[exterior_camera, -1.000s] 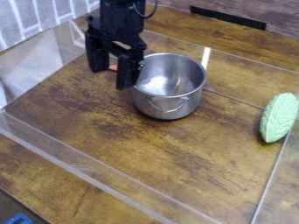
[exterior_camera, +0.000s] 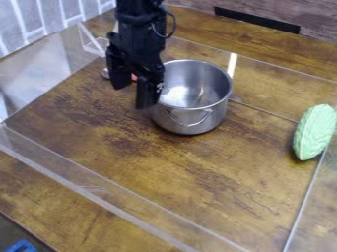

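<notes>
My black gripper hangs at upper middle, just left of a steel pot, open, its fingers pointing down and partly overlapping the pot's left side in this view. A small red object is partly hidden behind the arm. Whether the fingers touch the pot cannot be told.
A pale green cabbage-like object lies at the right. The wooden table is bare in front. Clear panels edge the workspace on the left, and a blue item sits at the bottom-left corner.
The arm and gripper have shifted slightly and changed angle near the pot's left side. The pot and green object have not visibly moved.
</notes>
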